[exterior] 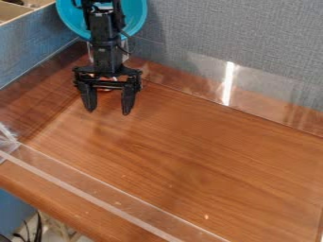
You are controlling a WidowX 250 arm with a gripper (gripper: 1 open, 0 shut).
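My black gripper [109,100] hangs over the rear left of the wooden table, its two fingers pointing down and apart, with nothing seen between them. The arm rises in front of a turquoise round object [136,13] at the back. Something small and pale is partly hidden behind the gripper, too unclear to name.
Grey walls [228,38] and a clear strip [113,194] bound the table. A transparent crumpled item [7,142] sits at the left edge, a box [15,11] at the top left, cables [36,232] below. The middle and right are clear.
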